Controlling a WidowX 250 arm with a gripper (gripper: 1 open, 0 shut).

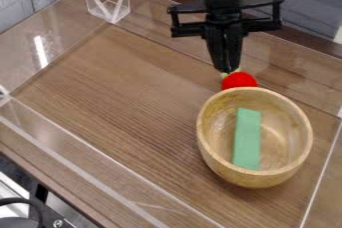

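Observation:
My gripper (226, 55) is shut, hanging in the upper middle above a red object (238, 81) with a small pale green part behind it; nothing shows between its fingers. Just in front stands a round cream bowl (215, 152) with a green block (246, 137) lying inside it.
A clear wire-like holder (104, 5) sits at the top left. The wooden table (100, 112) is otherwise bare across the left and middle. A dark cable curls at the lower left edge.

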